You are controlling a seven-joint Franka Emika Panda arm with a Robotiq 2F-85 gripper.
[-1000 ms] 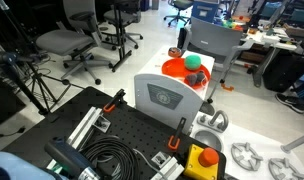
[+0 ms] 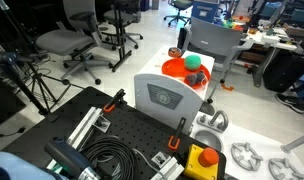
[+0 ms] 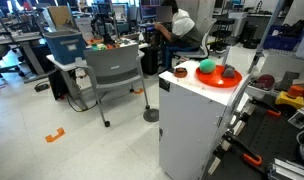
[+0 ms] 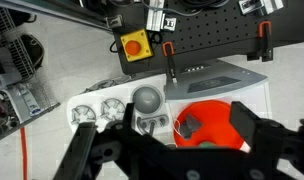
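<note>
My gripper hangs open above the white toy-kitchen counter, its dark fingers spread at the lower edge of the wrist view with nothing visible held between them. Below lies a red plate (image 4: 224, 115) bearing a small grey object (image 4: 189, 127) and a green round item (image 4: 207, 145). Exterior view 1 has the red plate (image 2: 170, 68) behind the grey curved panel, with the green item (image 2: 193, 61) and grey object (image 2: 195, 79) on it. From the side, the green item (image 3: 207, 66) and grey object (image 3: 229, 71) stand apart. Neither exterior view shows the gripper.
Beside the plate is a round sink (image 4: 147, 98) with a faucet (image 2: 218, 120); burners (image 2: 246, 156) lie farther along. A curved panel (image 2: 168, 96) rises at the counter's edge. A yellow box with a red button (image 2: 203, 163) sits nearby. A small brown round object (image 3: 180, 72) is near the plate.
</note>
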